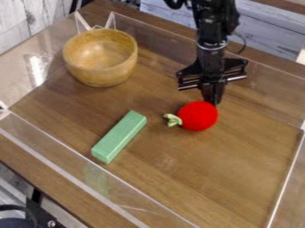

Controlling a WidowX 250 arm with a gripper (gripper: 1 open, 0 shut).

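My black gripper (pixel 212 87) is low over the board at the upper right, shut, just behind a red tomato-like object (pixel 199 115) with a pale green stem pointing left. A wooden bowl (pixel 100 55) stands at the upper left. A green block (pixel 118 135) lies diagonally in the lower middle. Whether the fingertips touch the red object is unclear.
The wooden tray (pixel 202 183) is mostly bare in its lower right and left middle, bounded by clear raised edges on the sides.
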